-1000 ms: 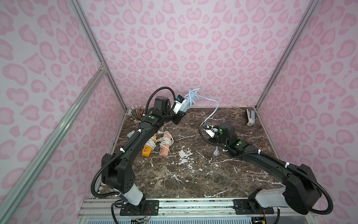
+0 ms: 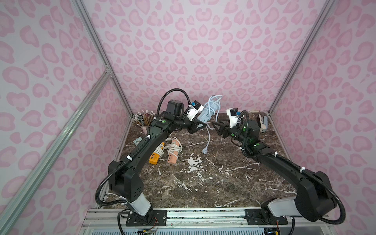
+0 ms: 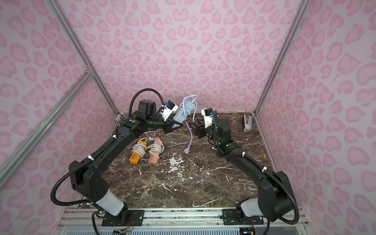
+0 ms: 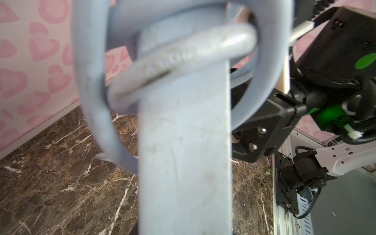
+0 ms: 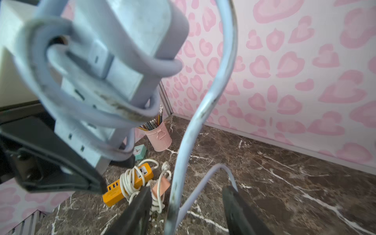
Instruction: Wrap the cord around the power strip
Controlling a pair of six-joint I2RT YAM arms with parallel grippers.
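A pale blue power strip (image 2: pixel 205 116) is held up in the middle by my left gripper (image 2: pixel 195 125), shut on its lower end. Cord loops (image 4: pixel 180 51) circle the strip's upper part, and a loose length (image 5: pixel 197 121) hangs down to the plug (image 2: pixel 204 150) on the table. My right gripper (image 2: pixel 217 126) stands part open just right of the strip; in the right wrist view the hanging cord runs down between its fingertips, apparently not gripped.
An orange strip (image 2: pixel 154 158) and a salmon strip (image 2: pixel 172 157), both wrapped, lie front left. A pink pen cup (image 5: pixel 158 139) stands back left, a stapler-like item (image 2: pixel 263 123) back right. The front middle is clear.
My right gripper has risen from low on the table toward the strip. The loose cord now hangs beneath the strip, and the held strip has shifted slightly right.
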